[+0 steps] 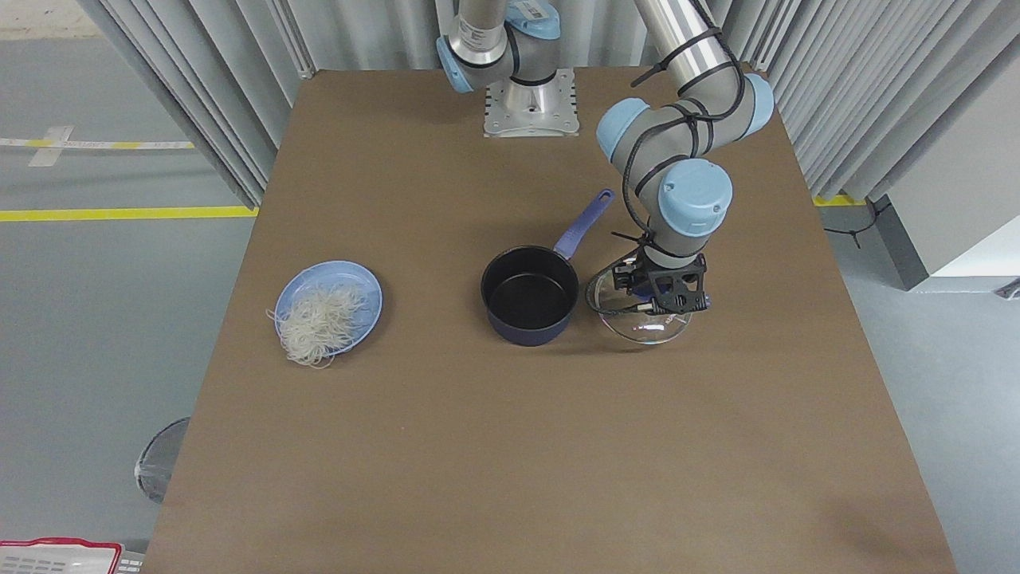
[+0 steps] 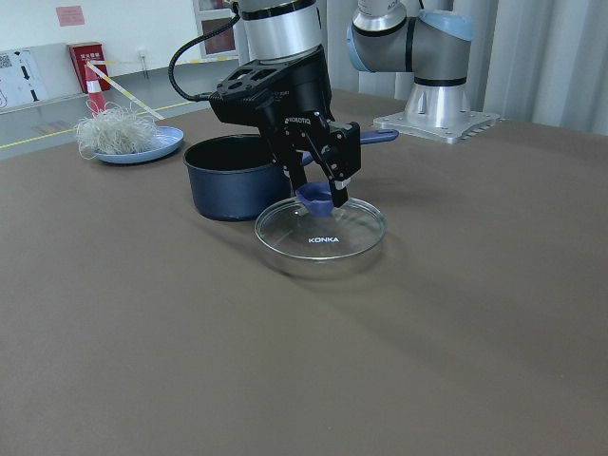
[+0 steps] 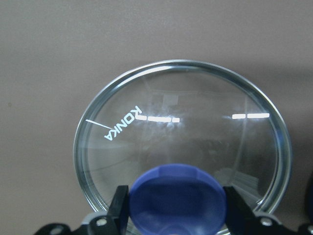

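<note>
The glass lid [image 2: 318, 237], marked KONKA, hangs low over the table just right of the pot, or rests on it; I cannot tell. My gripper [image 2: 319, 190] is shut on its blue knob [image 3: 177, 198]. The dark blue pot [image 1: 528, 296] stands uncovered, its purple handle [image 1: 585, 220] toward the back. A blue plate [image 1: 368, 296] with white noodle-like strands [image 1: 315, 325] lies to the left.
The brown table [image 1: 535, 450] is clear at the front and right of the lid. The base of my own arm [image 1: 531, 119] stands at the back centre.
</note>
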